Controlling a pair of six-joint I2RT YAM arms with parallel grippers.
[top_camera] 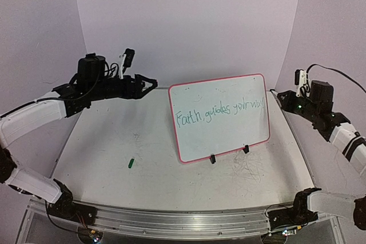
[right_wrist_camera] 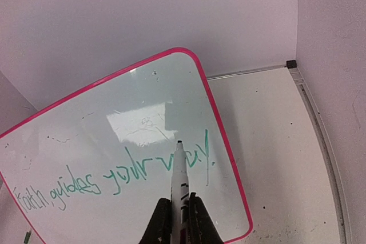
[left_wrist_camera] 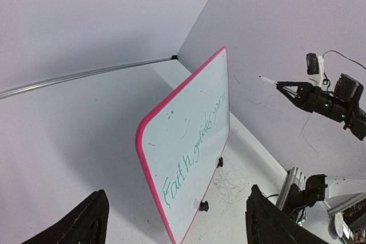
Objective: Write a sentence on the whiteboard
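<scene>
The pink-rimmed whiteboard leans upright on two black feet. Green handwriting across it reads "Faith, guides your way." with a period at the end. My right gripper, shut on a white marker, is off to the board's right side in the top view. The marker's dark tip points toward the board, and its body hides part of the last word in the right wrist view. To the left of the board, my left gripper is raised and clear of it. Its fingers are wide apart with nothing between them.
A small green cap lies on the table left of the board. Black feet stick out at the board's bottom edge. Bare white table spreads to the left, and walls close in both sides.
</scene>
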